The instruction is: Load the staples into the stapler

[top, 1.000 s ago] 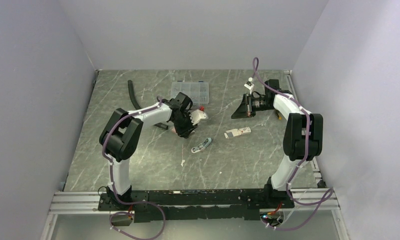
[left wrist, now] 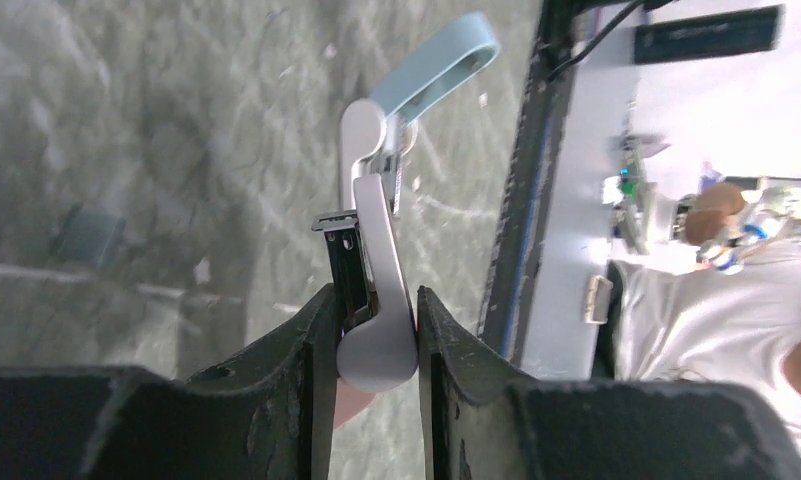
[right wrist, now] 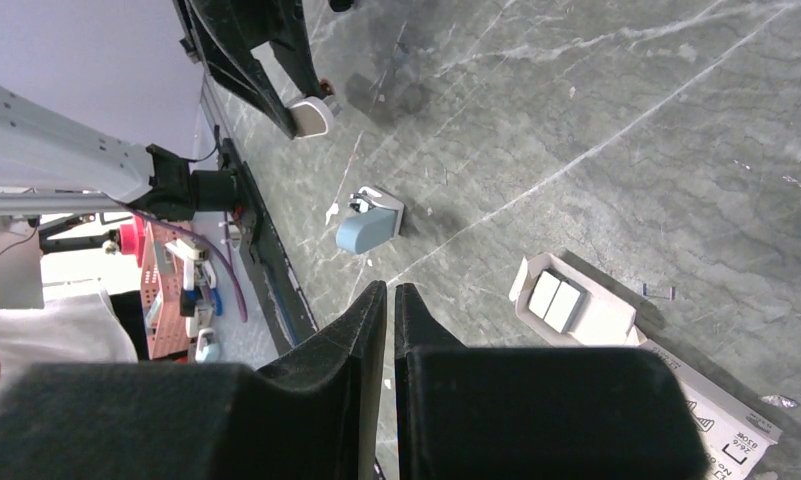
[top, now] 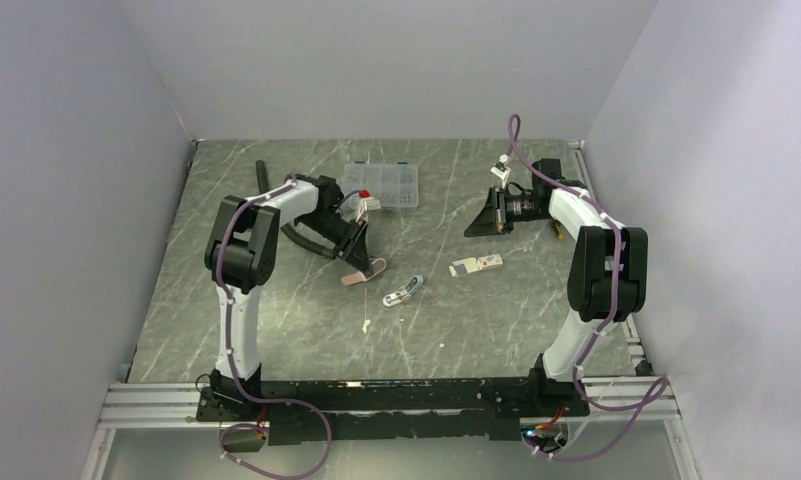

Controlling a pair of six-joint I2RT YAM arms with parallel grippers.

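My left gripper is shut on a pink and light-grey piece (left wrist: 376, 355) with a dark slotted part beside it; in the top view its pink end (top: 354, 279) and pale loop show just beneath the fingertips. The light-blue and white stapler (top: 403, 291) lies unfolded on the table, to the right of and nearer the front than that gripper, apart from it in the top view. An opened white carton (right wrist: 601, 310) with staple blocks (right wrist: 558, 300) inside lies farther right. Above and behind it hangs my right gripper, shut, nothing showing between its fingers.
A clear compartment box (top: 381, 185) stands at the back centre, with a dark curved tube (top: 306, 242) to its left. A small staple piece (right wrist: 659, 291) lies by the carton, and pale scraps (top: 366, 325) dot the front. Bare table stretches between stapler and carton.
My left gripper has moved left, away from the stapler, and tilted, with the pink piece coming more into sight. The right arm, stapler and carton have stayed put.
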